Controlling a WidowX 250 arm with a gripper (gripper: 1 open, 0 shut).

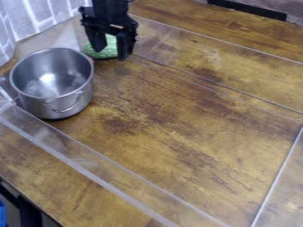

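My gripper (pixel 109 41), dark and at the top left of the camera view, hangs at a green object (pixel 96 46), partly covering it; whether its fingers are open or closed on it is unclear. A steel pot (pixel 53 82) stands upright at the left, below and left of the gripper, with nothing visible inside.
The wooden table (pixel 190 115) is clear across the middle and right. Clear strips or walls run along the lower left and right. A pale cloth or curtain (pixel 27 22) is at the top left.
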